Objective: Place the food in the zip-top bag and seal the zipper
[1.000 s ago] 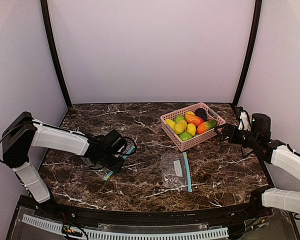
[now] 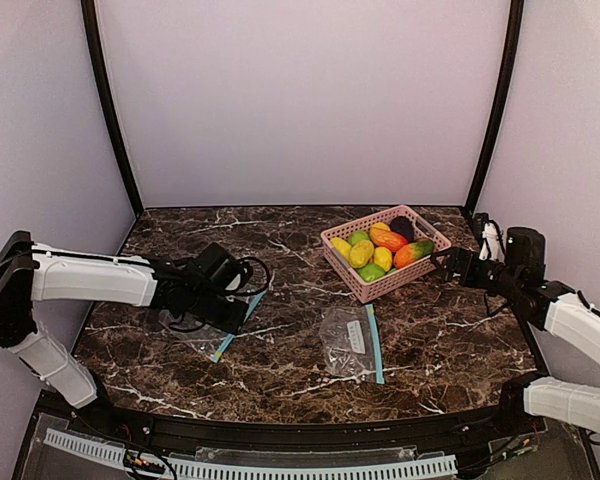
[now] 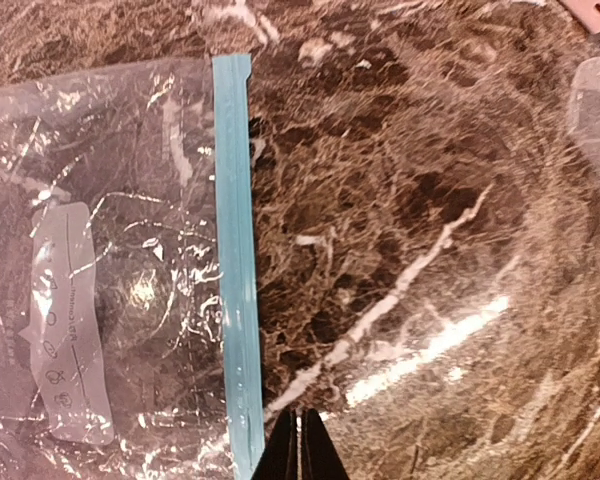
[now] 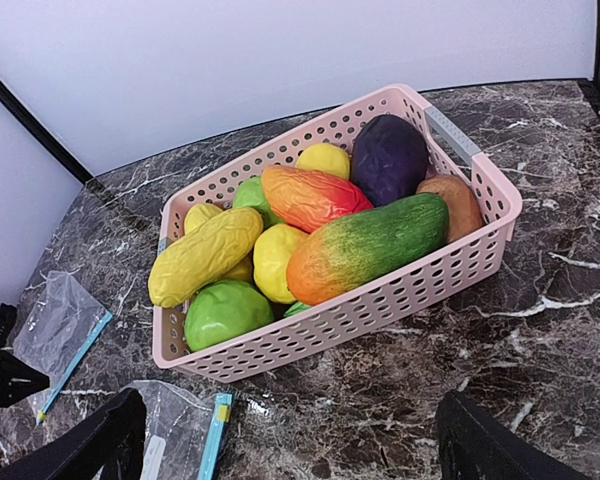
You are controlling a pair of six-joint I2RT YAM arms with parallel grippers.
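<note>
A clear zip-top bag [image 3: 150, 280] lies flat on the left of the table, its blue zipper strip [image 3: 236, 240] along the right side. My left gripper is shut with nothing between its fingers, just to the right of that strip's near end. From above, the left arm hides part of this bag. A second clear bag [image 2: 338, 342] with a blue strip [image 2: 373, 345] lies flat at the middle front. My right gripper stands open and empty, facing a pink basket [image 4: 380, 318] heaped with toy fruit and vegetables, such as a green one [image 4: 227, 315] and an eggplant [image 4: 389, 157].
The basket sits at the back right of the dark marble table [image 2: 270, 385]. Bare table lies between the two bags and along the front. Side walls close in on both sides.
The left gripper has come off the blue strip, shifting up and to the right in the top view. The right arm looks almost still.
</note>
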